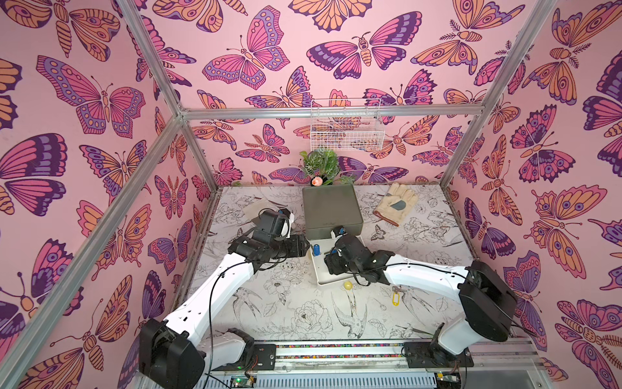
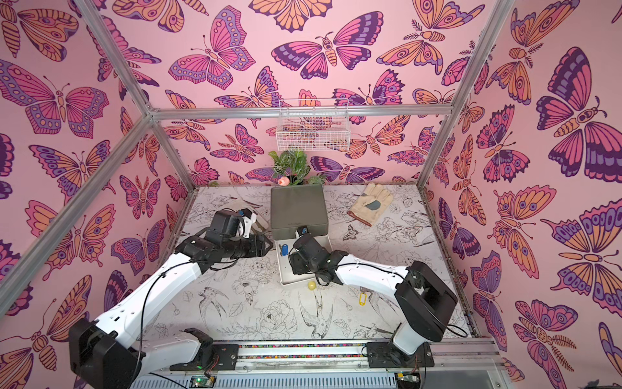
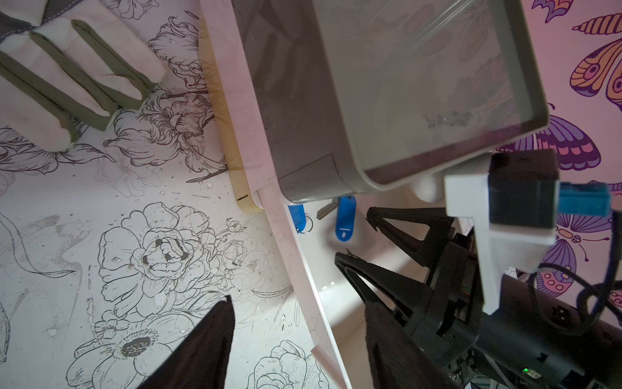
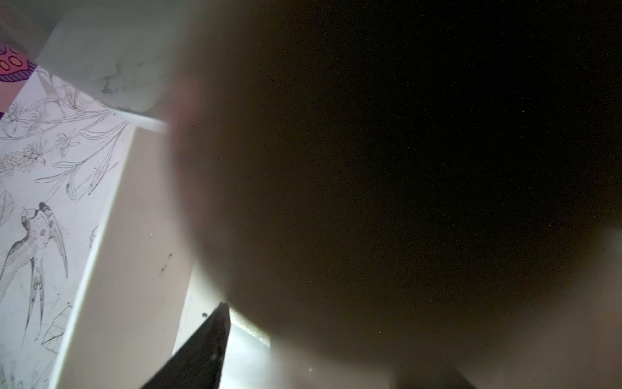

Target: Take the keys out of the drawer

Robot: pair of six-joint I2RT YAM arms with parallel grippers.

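The white drawer (image 2: 291,275) sits pulled out from the grey-green box (image 2: 298,210). Inside lie keys (image 3: 329,208) with blue tags (image 3: 345,220), partly hidden under the box's edge in the left wrist view. My left gripper is open above the drawer's left wall, with nothing between its fingers. My right gripper reaches into the drawer beside the tags, open and empty in the left wrist view. The right wrist view is mostly blocked by a dark blur.
A work glove lies right of the box, another glove (image 3: 77,84) to its left. A yellow ball (image 1: 347,284) and a yellow clip (image 1: 395,297) lie in front. A plant (image 1: 324,165) stands behind.
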